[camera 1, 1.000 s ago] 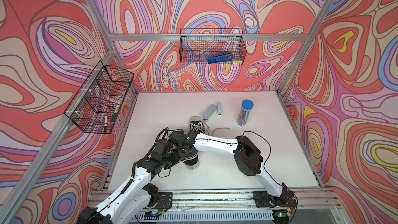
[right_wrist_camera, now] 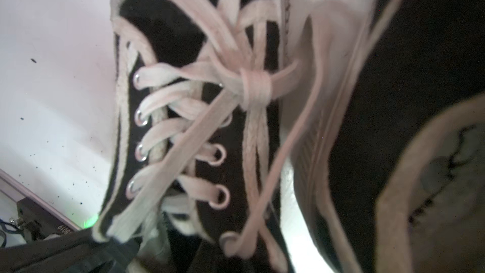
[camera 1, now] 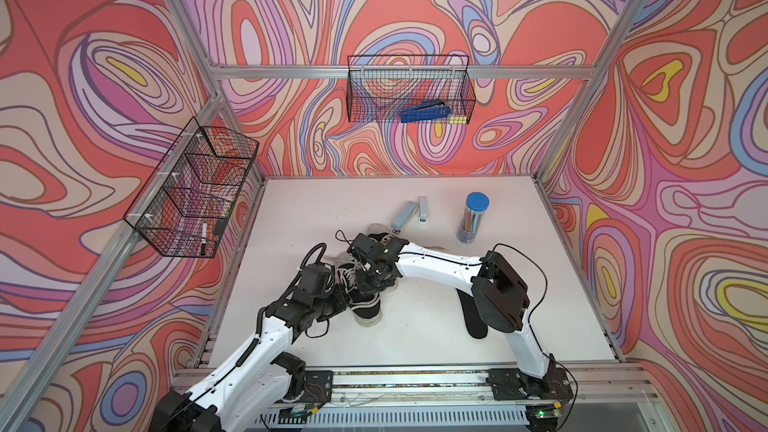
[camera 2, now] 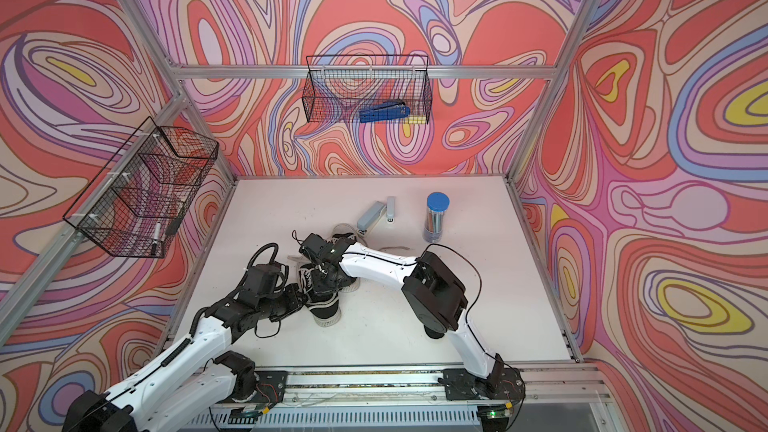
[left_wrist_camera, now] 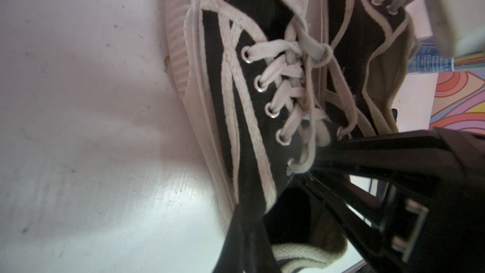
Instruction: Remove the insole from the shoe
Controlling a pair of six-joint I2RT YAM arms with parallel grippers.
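Note:
A black shoe with white laces (left_wrist_camera: 217, 96) lies on the table, its dark opening at the bottom of the left wrist view. My left gripper is shut at the side edge of that opening; whether the shoe's edge sits between its fingers is hidden. My right gripper reaches over the top of the opening by the lowest laces, its tips close together and partly blurred, with how far apart they stand unclear. No insole shows inside this shoe. A second black shoe (right_wrist_camera: 429, 45) lies alongside. A flat black insole-shaped piece (camera 1: 473, 320) rests at the table's right.
A clear canister with a blue lid (camera 1: 472, 216) and two pale blue-grey boxes (camera 1: 405, 217) stand towards the back. Loose laces hang over the shoe. The back left and front middle of the table (camera 1: 432, 328) are clear.
My right gripper has shifted towards the back and right, covering more of the second shoe and baring more of the flat black piece. The left arm is nearly still.

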